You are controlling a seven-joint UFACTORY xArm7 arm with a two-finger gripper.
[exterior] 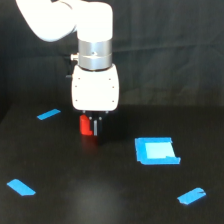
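Note:
A small red object (86,125) stands on the black table at the left of centre. My white gripper (95,126) points straight down right at it, its dark fingers overlapping the object's right side in this view. Red shows mainly to the left of the fingers. The fingers are too small and dark to tell whether they are apart or closed, or whether the object lies between them.
A white square bordered with blue tape (158,151) lies on the table at the right. Blue tape strips mark the table at the back left (48,114), front left (21,187) and front right (191,196). The front middle is bare.

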